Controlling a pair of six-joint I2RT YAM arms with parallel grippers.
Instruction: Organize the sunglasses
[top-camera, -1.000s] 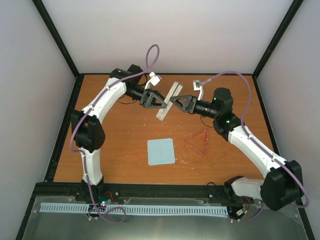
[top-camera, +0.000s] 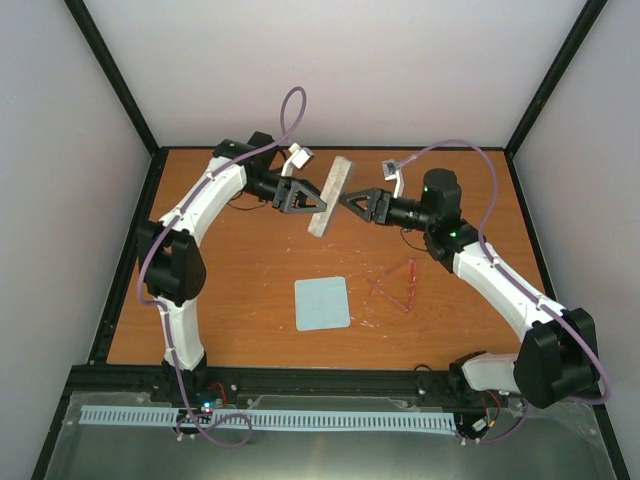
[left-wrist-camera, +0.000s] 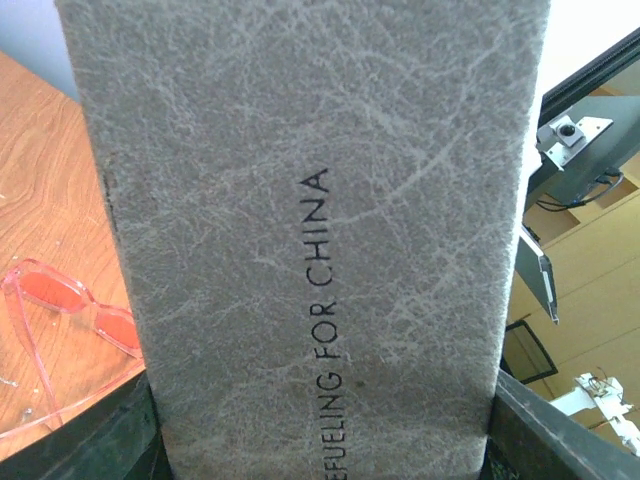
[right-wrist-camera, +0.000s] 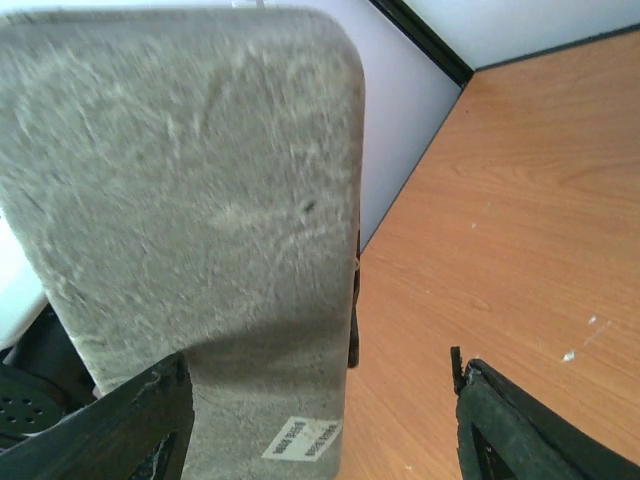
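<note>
My left gripper (top-camera: 310, 200) is shut on a grey, scuffed glasses case (left-wrist-camera: 310, 250) printed "REFUELING FOR CHINA", held up over the table in the top view. My right gripper (top-camera: 355, 203) faces the case from the right; in the right wrist view its fingers stand open, the case (right-wrist-camera: 200, 220) in front of and partly behind the left finger. The red-framed sunglasses (top-camera: 408, 300) lie on the table at right of centre, and also show in the left wrist view (left-wrist-camera: 55, 295). A pale blue cloth (top-camera: 321, 303) lies beside them.
The wooden table (top-camera: 200, 320) is bounded by black frame rails and white walls. Its front left and middle are mostly bare apart from the cloth. Cables hang from both arms.
Over the last second both grippers have moved only slightly, the left carrying the case a little leftward and up, the right moving down and toward the back. A second ago they were about as close together as now.
</note>
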